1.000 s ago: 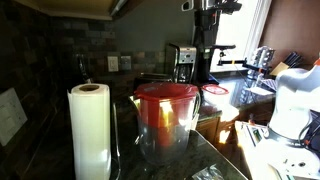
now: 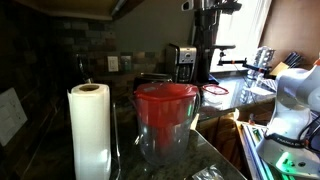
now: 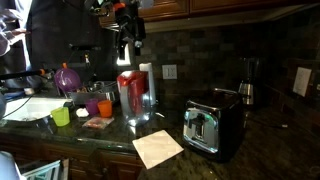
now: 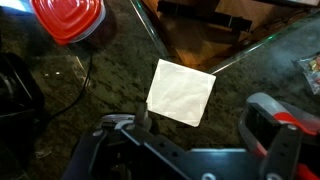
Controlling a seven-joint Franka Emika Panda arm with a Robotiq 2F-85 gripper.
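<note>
My gripper hangs high above the counter, its two dark fingers [image 4: 141, 122] spread wide. Nothing shows between them except the view down to the counter. A white square sheet [image 4: 182, 93] lies flat below and ahead of the fingers; in exterior view 2 the same pale sheet [image 3: 158, 149] rests near the counter's front edge. The raised gripper [image 3: 128, 48] there appears above the clear container with a red top [image 3: 132, 94]. That red-topped container [image 2: 167, 115] stands beside the paper towel roll [image 2: 91, 132] in exterior view 1.
A silver and black toaster [image 3: 213, 125] stands right of the sheet. Colored cups [image 3: 61, 116] sit at far left. A red-rimmed container [image 4: 72, 18] occupies the wrist view's upper left corner. Bare dark counter [image 3: 270, 150] extends to the right.
</note>
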